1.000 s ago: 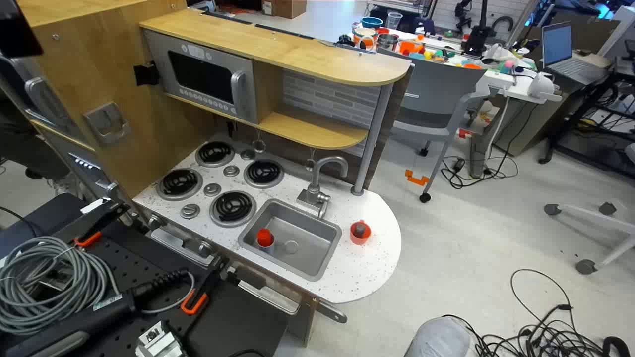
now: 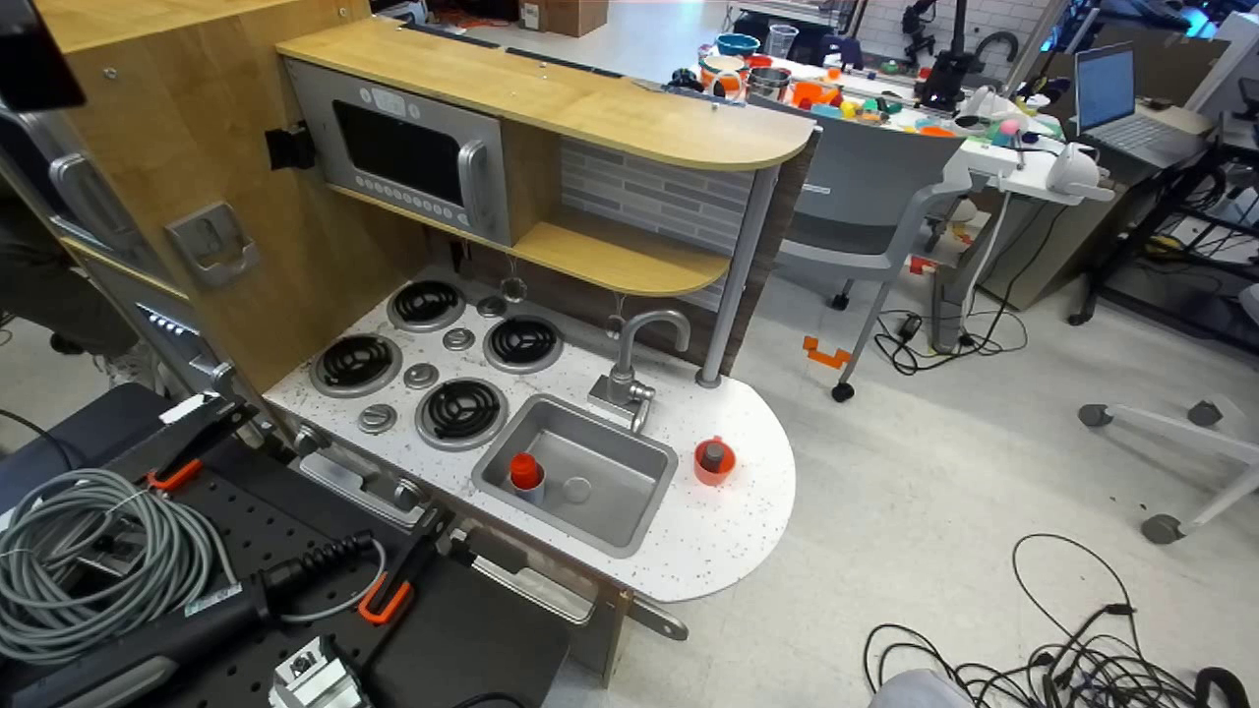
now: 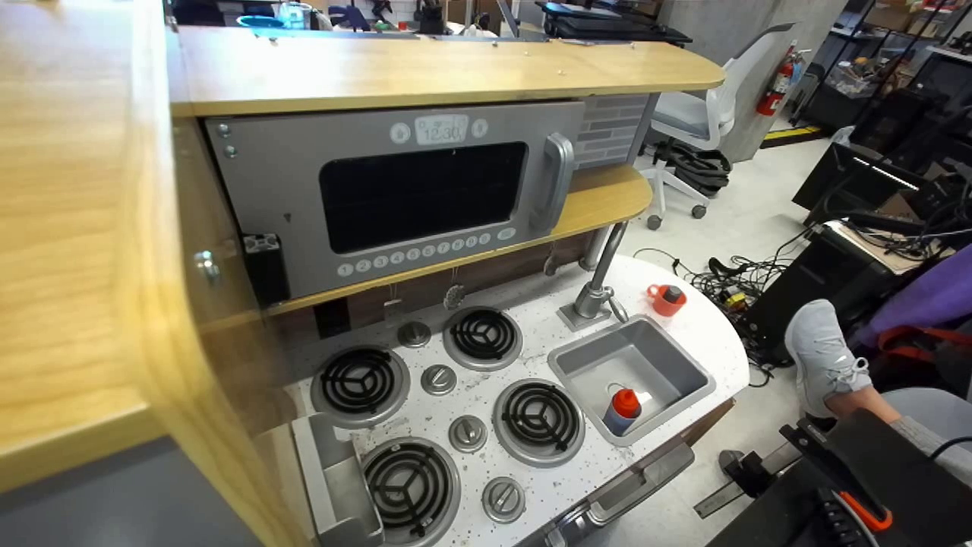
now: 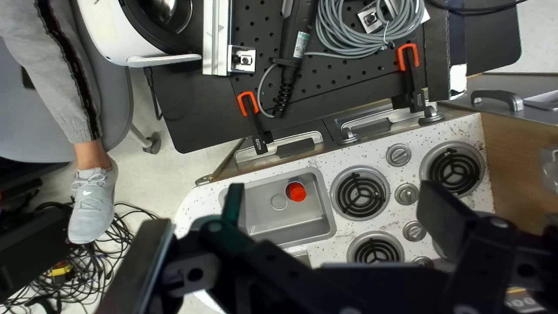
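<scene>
My gripper shows in the wrist view, its dark fingers (image 4: 442, 212) spread wide with nothing between them, and partly at the top left corner of exterior view 1. Beyond the gap, apart from the fingers, lies the grey sink (image 2: 626, 531). Inside its basin, at the end by the burners, stands a grey cup (image 3: 620, 421) with a red object (image 2: 524, 471) sticking out of the top. On the white counter past the sink's other end sits a red cup (image 2: 714, 470) with a dark item (image 3: 672, 293) in it; the wrist view does not show this cup clearly.
A faucet (image 2: 626, 378) rises behind the sink. Several black burners (image 3: 539, 415) and knobs cover the counter beside it. Above hang a wooden shelf (image 2: 626, 258) and a toy microwave (image 3: 401, 191). A black table (image 4: 324, 73) with cable and clamps borders the front.
A grey rounded shape at the bottom edge of exterior view 1 has moved down, mostly out of view. The cups and sink look unmoved.
</scene>
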